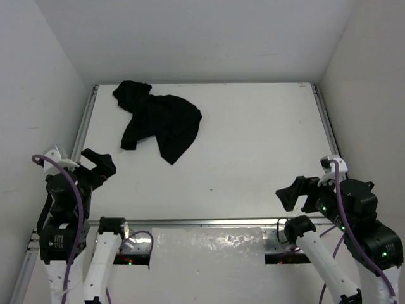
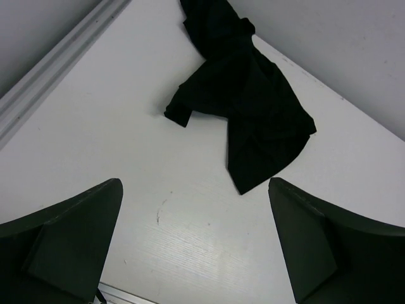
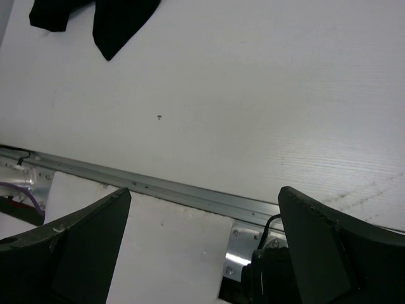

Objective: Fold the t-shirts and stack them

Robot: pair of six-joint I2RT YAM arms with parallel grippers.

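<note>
A crumpled black t-shirt (image 1: 164,123) lies at the back left of the white table, with loose folds and a flap reaching toward the front; it also shows in the left wrist view (image 2: 253,107) and at the upper left of the right wrist view (image 3: 120,22). My left gripper (image 1: 101,163) hangs over the left front of the table, open and apart from the shirt. My right gripper (image 1: 297,195) is over the right front, also open with nothing between its fingers.
The table (image 1: 253,139) is clear across its middle and right side. Walls enclose it at the back and sides, and metal rails (image 1: 190,221) run along its edges.
</note>
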